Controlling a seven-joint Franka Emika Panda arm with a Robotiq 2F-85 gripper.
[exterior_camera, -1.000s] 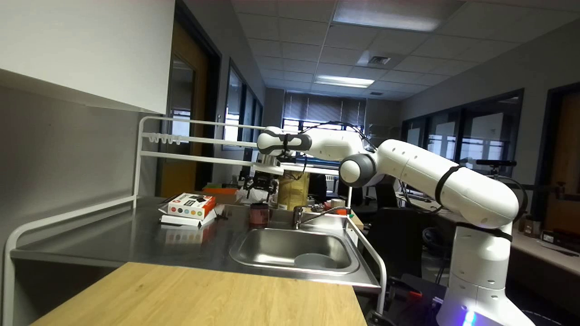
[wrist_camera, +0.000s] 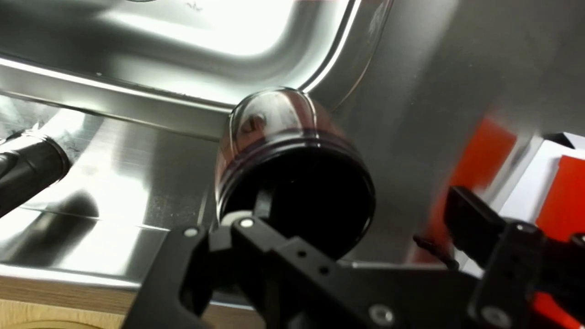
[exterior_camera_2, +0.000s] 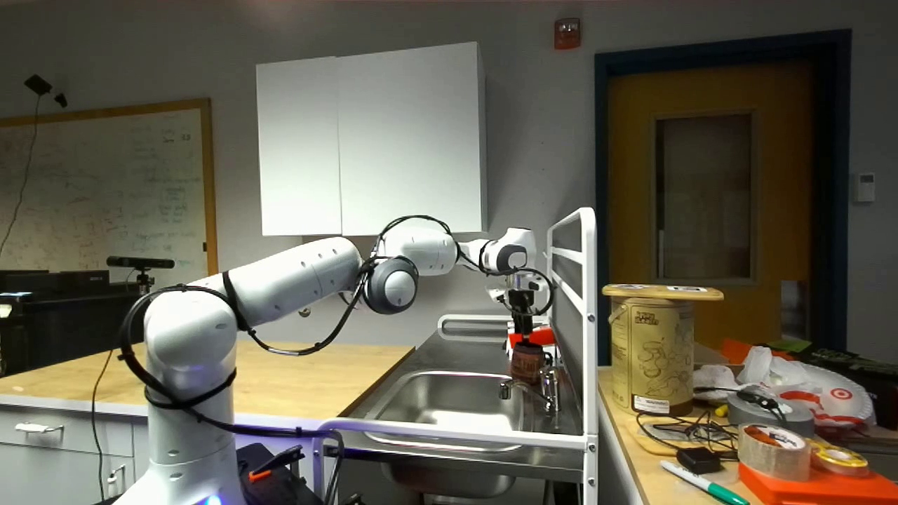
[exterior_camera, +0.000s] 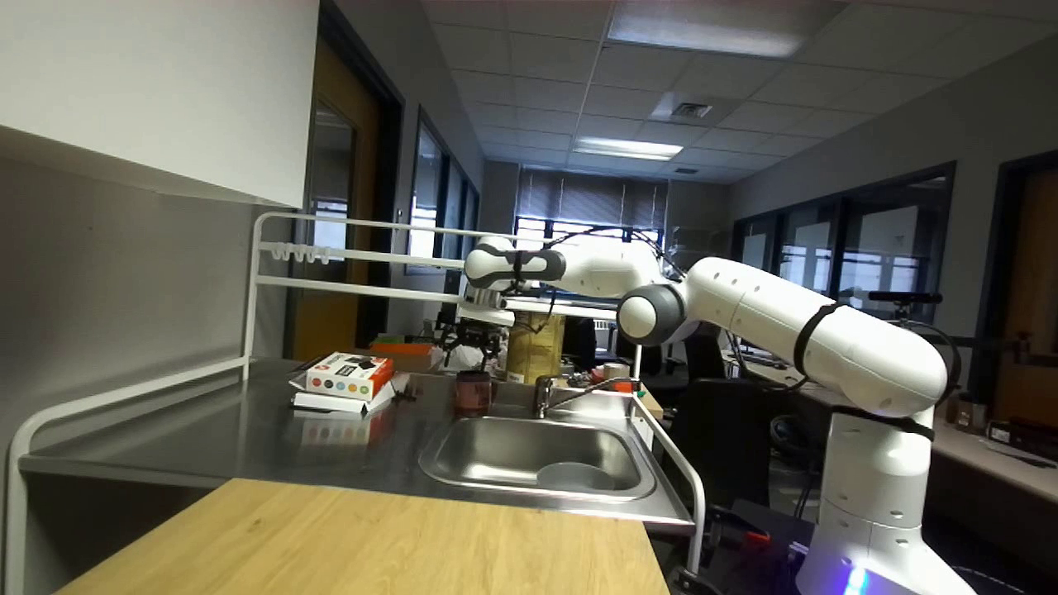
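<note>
A dark reddish-brown mug (exterior_camera: 474,395) stands upright on the steel counter, beside the sink's corner. Directly over it, my gripper (exterior_camera: 472,347) points down with its fingers open. Seen from the wrist, the gripper has one finger (wrist_camera: 264,204) over the mouth of the mug (wrist_camera: 279,118), and the other finger (wrist_camera: 466,211) out to the right, past the rim. The mug's interior is black, so how deep the first finger reaches cannot be told. In exterior view 2 the fingers overlap the top of the mug (exterior_camera_2: 527,362).
The sink basin (exterior_camera: 536,451) lies in front of the mug, with the faucet (exterior_camera: 543,395) close by. An orange-and-white box (exterior_camera: 349,377) sits on the counter to the left. A white rail (exterior_camera_2: 565,240) runs behind the counter. The wooden worktop (exterior_camera: 397,540) is clear.
My gripper has come down slightly and shifted a little to the left in exterior view 1, closer to the mug. The mug and the box have stayed in place.
</note>
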